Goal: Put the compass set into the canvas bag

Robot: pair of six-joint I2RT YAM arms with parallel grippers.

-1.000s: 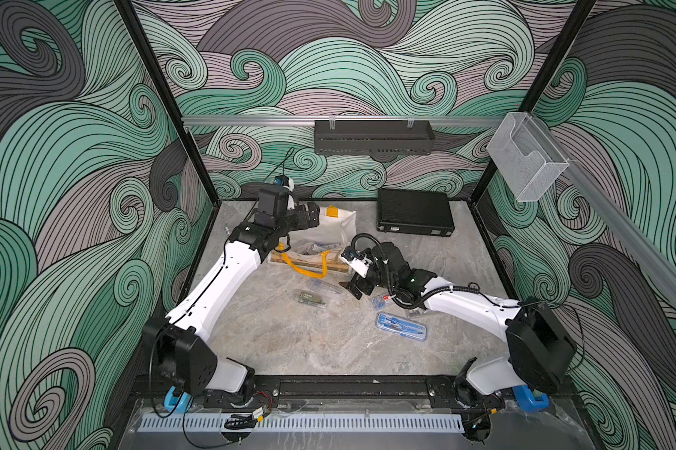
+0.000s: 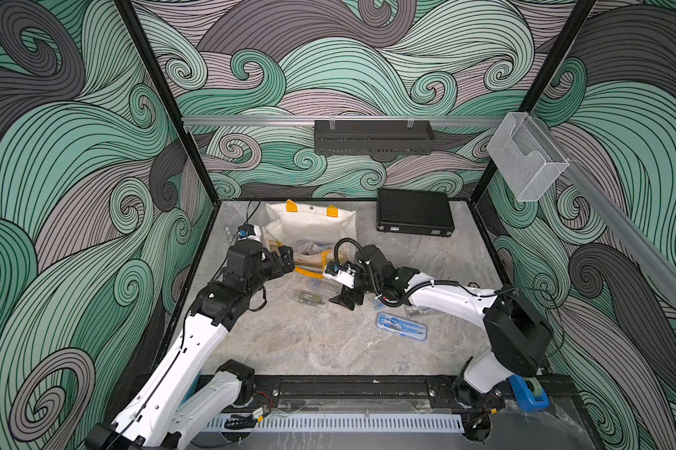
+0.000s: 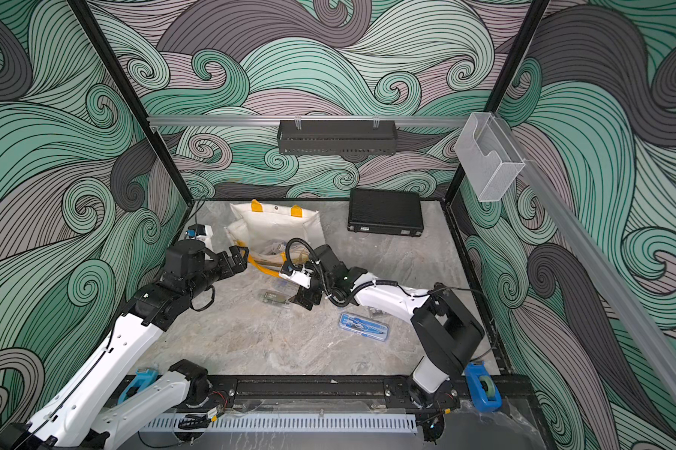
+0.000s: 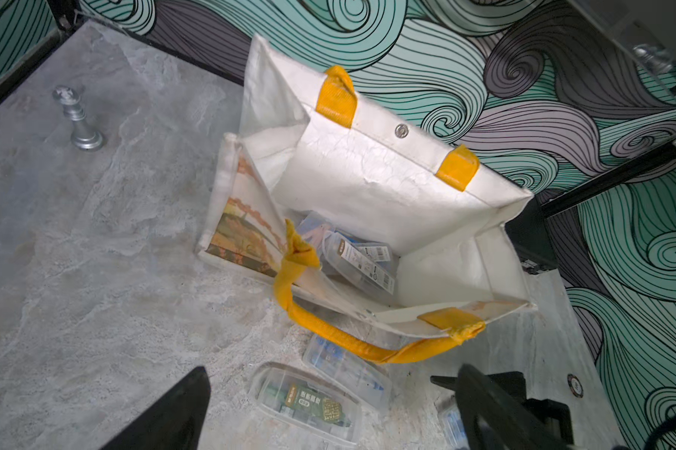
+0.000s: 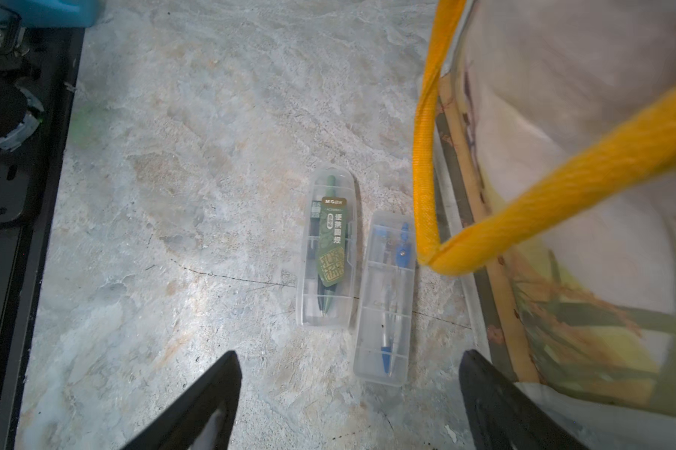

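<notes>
The open canvas bag [image 4: 397, 187] with yellow handles stands at the back, clear cases [image 4: 356, 262] lying inside it. In front of it, flat on the table, are a clear compass case with blue parts [image 5: 383, 300] and a clear case with a green label [image 5: 328, 247], side by side. My right gripper [image 2: 343, 301] is close by them, its fingers [image 5: 206, 405] apart with nothing between. My left gripper [image 2: 287, 261] hangs open and empty at the bag's left front. Another compass set, in a blue case [image 2: 401, 326], lies at the front right.
The right gripper is close to a drooping yellow handle [image 5: 425, 187]. A black case [image 2: 415, 211] stands at the back right, and a silver chess piece [image 4: 79, 117] left of the bag. The front left table is clear.
My left gripper has come down and left from above the bag. The right gripper has shifted slightly left toward the two cases in front of the bag.
</notes>
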